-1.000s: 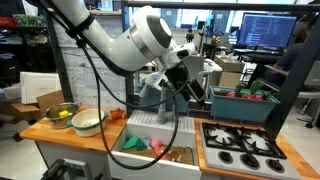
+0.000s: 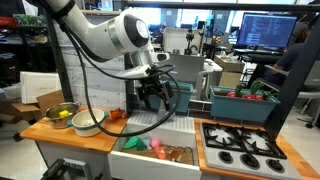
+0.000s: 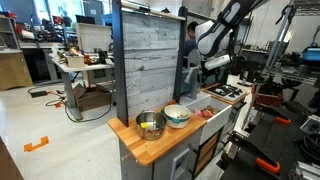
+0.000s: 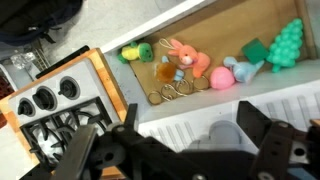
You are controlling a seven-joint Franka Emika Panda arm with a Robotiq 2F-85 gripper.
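Observation:
My gripper stands open, its dark fingers wide apart at the bottom of the wrist view, with nothing between them. In exterior view 1 the gripper [image 2: 155,96] hangs above the counter, behind and over the pulled-out drawer [image 2: 128,156]. Inside the drawer lie small toys: a green-and-brown one [image 4: 137,51], an orange one [image 4: 188,53], a pink one [image 4: 222,77], a light-blue one [image 4: 250,63], a dark green block [image 4: 255,50] and a bumpy green toy [image 4: 287,43]. Ring-shaped brown handles [image 4: 178,89] lie there too.
Right of the drawer is a stove [image 2: 240,145] with black grates. On the left counter stand a white-green bowl [image 2: 88,122] and a metal pot [image 2: 61,112], near an orange item [image 2: 117,114]. A teal basket [image 2: 240,104] and a white rack [image 2: 172,132] stand behind.
The arm has swung left, away from the stove side, bringing the gripper to above and behind the drawer. The drawer and its toys look unchanged.

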